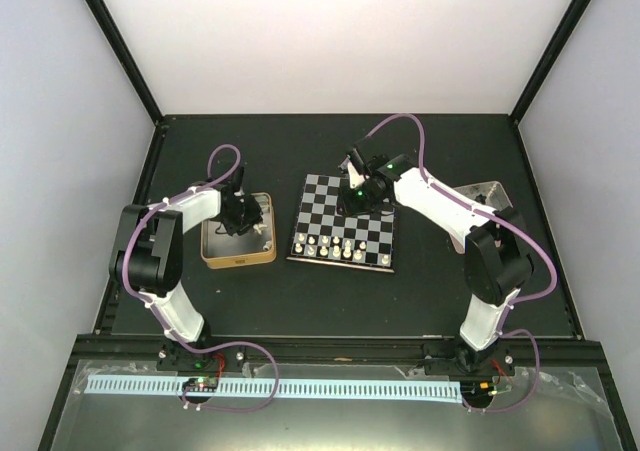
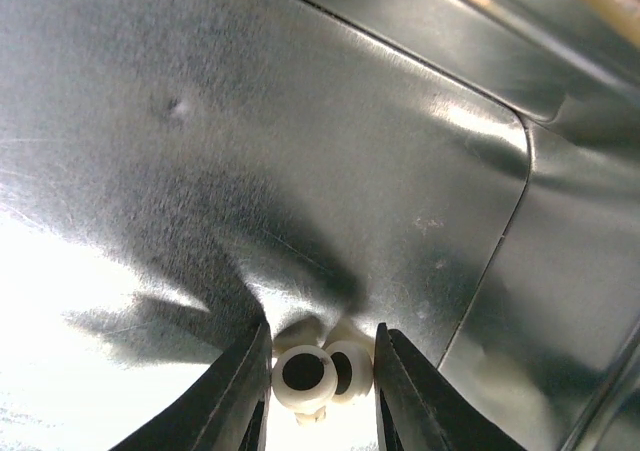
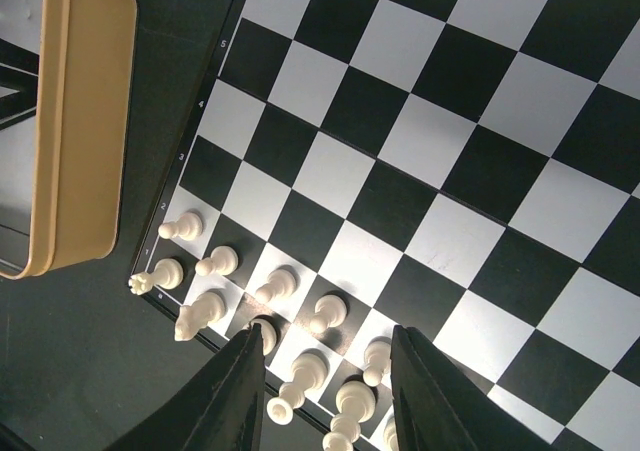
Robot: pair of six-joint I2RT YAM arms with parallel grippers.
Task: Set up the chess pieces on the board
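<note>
In the gold-rimmed tray [image 1: 237, 259] on the left, my left gripper [image 1: 245, 221] is down low. The left wrist view shows two white pieces [image 2: 304, 376] between its fingertips, which are part open; whether they grip is unclear. My right gripper hangs over the chessboard [image 3: 450, 233], fingers apart, above white pieces [image 3: 278, 285] standing in rows along the near edge. The board's other squares in view are empty.
A second tray [image 1: 482, 192] with dark pieces sits at the right, partly behind the right arm. Dark table [image 1: 330, 301] shows free in front of the board and around the trays.
</note>
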